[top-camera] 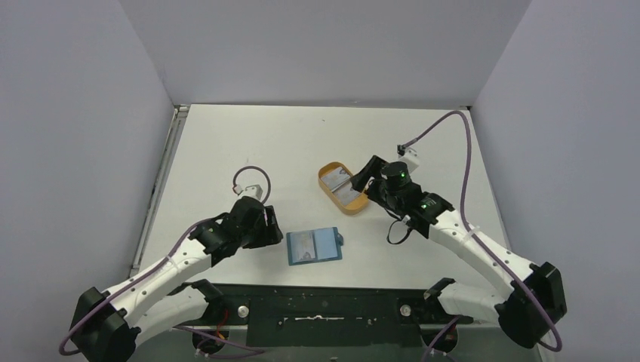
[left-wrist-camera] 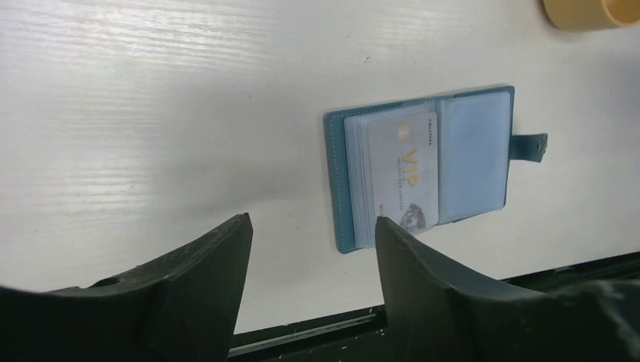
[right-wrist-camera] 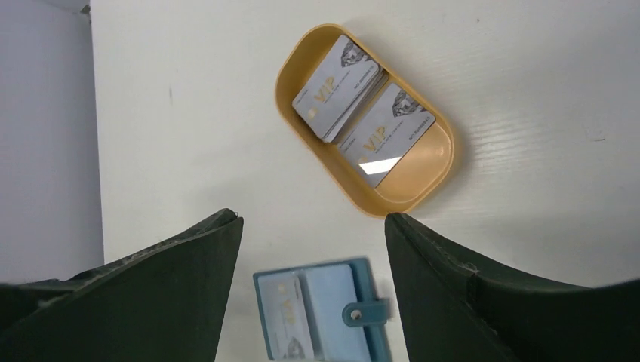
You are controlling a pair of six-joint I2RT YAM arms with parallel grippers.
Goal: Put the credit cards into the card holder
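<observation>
The blue card holder (top-camera: 315, 246) lies spread flat on the table. In its left half sits a VIP card (left-wrist-camera: 404, 170); the right half (left-wrist-camera: 474, 154) shows only a clear sleeve. A yellow tray (top-camera: 344, 187) behind it carries more VIP cards: a small stack (right-wrist-camera: 340, 89) at one end and a card (right-wrist-camera: 387, 134) lying flat beside it. Left of the holder and raised above the table, my left gripper has its fingers apart, nothing between them. Near the tray's right side my right gripper is open and empty.
The holder's clasp strap (left-wrist-camera: 528, 147) sticks out on its right side. White table (top-camera: 241, 136) is clear behind and left of the tray. Dark machinery (top-camera: 324, 309) runs along the front edge.
</observation>
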